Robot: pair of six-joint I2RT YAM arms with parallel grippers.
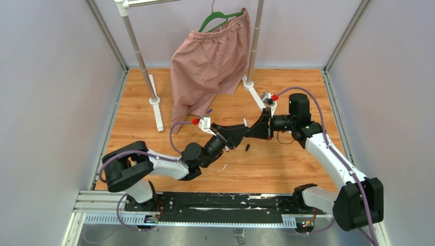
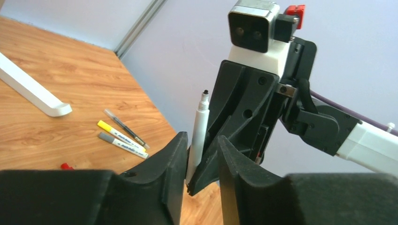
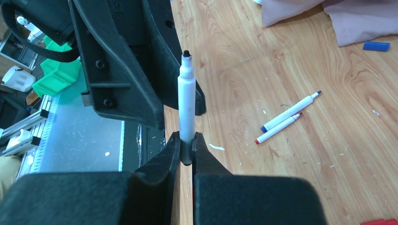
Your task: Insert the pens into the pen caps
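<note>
A white pen with a dark tip stands upright between the grippers. My right gripper is shut on its lower end. My left gripper faces it from the other side, its fingers apart, close around or behind the pen; whether they touch it is unclear. Two white pens lie on the table. A blue cap lies by the shorts, a red piece at the right wrist view's lower edge. Grey and yellow markers lie in the left wrist view.
Pink shorts hang from a rack at the back, their hem reaching the wooden table. The rack's white feet rest on the table. The front of the table is mostly clear.
</note>
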